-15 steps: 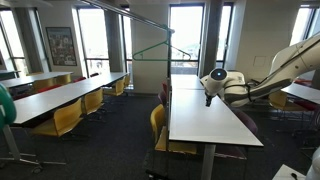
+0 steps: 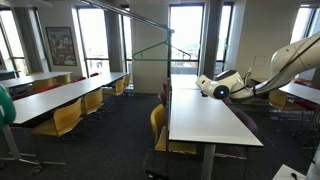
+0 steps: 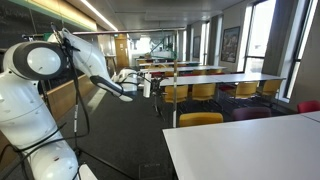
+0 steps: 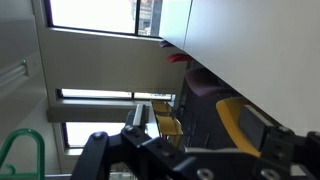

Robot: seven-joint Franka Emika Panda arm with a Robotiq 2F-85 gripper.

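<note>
A green hanger [image 2: 152, 48] hangs from the metal rack [image 2: 125, 12] in exterior view 1. My arm [image 2: 285, 70] reaches in from the right, and its gripper [image 2: 203, 83] is above the white table, to the right of the hanger and apart from it. In the wrist view the dark gripper stands open along the bottom, with nothing seen held between its fingers. A curved green piece [image 4: 40, 150] shows at that view's lower left, possibly part of a hanger.
The long white table [image 2: 205, 120] has a bare top. Yellow chairs [image 2: 67, 118] and further tables [image 2: 50, 99] stand to the left. Dark carpet [image 2: 110, 150] lies open between the rows.
Over the last second the gripper has tilted and shifted slightly left in exterior view 1. The hanger and the furniture look unmoved.
</note>
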